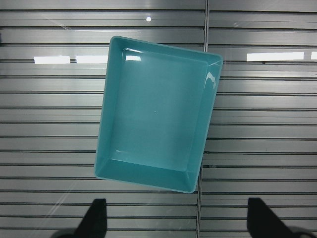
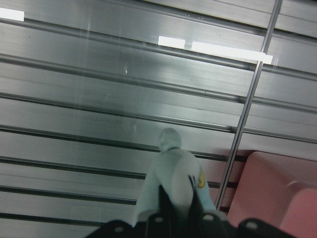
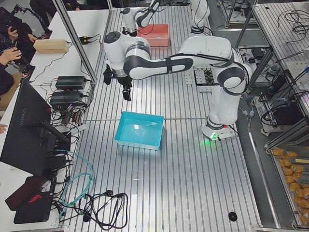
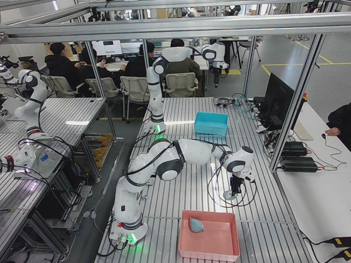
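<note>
My left gripper [image 3: 120, 87] hangs above the slatted table, its fingers wide apart in the left wrist view with nothing between them. Below it lies an empty teal bin [image 1: 153, 114]. My right gripper [image 4: 236, 186] is shut on a pale blue plush toy [image 2: 171, 168] with a small yellow patch, low beside the pink bin [image 2: 267, 198]. In the camera right view another pale blue toy [image 4: 196, 224] lies inside that pink bin.
Coiled black cables [image 3: 106, 210] and a teal hose lie at the table's near left in the camera left view. A monitor [image 3: 34, 128] and boxes stand along that side. The table around the teal bin is mostly clear.
</note>
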